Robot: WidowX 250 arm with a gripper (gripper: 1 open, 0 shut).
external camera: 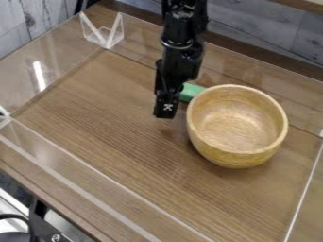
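My black gripper [169, 98] hangs open over the wooden table, just left of a tan bowl [236, 151]. A green object [192, 92] lies behind the gripper, next to the bowl's back-left rim and partly hidden. I see nothing clearly held between the fingers.
The bare tabletop [101, 128] is clear to the left and front. A clear plastic piece sits at the back left. Wooden walls bound the back, and dark cables lie beyond the lower-left edge.
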